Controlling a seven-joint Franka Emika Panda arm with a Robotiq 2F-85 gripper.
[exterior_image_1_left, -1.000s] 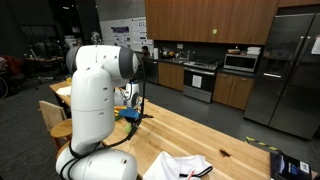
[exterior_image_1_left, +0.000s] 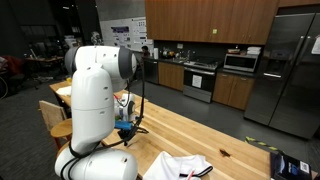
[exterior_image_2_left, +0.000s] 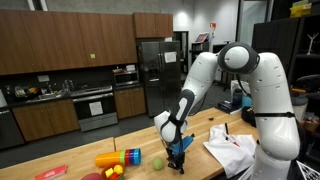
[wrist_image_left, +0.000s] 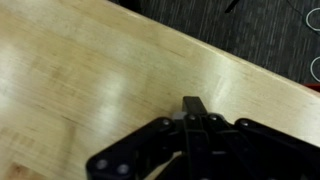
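My gripper is shut, its dark fingertips together with nothing showing between them. In the wrist view, bare pale wood of the table (wrist_image_left: 120, 60) lies beneath it. The second exterior view has the gripper (exterior_image_2_left: 177, 166) low over the table, to the right of a small green round thing (exterior_image_2_left: 158, 163). Whether the tips touch the wood I cannot tell. In the first exterior view the gripper is low at the left side of the table, partly hidden by the arm.
A multicoloured cylinder (exterior_image_2_left: 119, 157) lies left of the green thing, with red objects (exterior_image_2_left: 96, 176) nearer the front. A white cloth (exterior_image_1_left: 172, 166) rests at the table's front. Something dark (exterior_image_1_left: 286, 164) stands at the far right. Mid-table is mostly clear.
My gripper and forearm have come down closer to the table over the last second. The cloth and the dark thing at the right have not moved.
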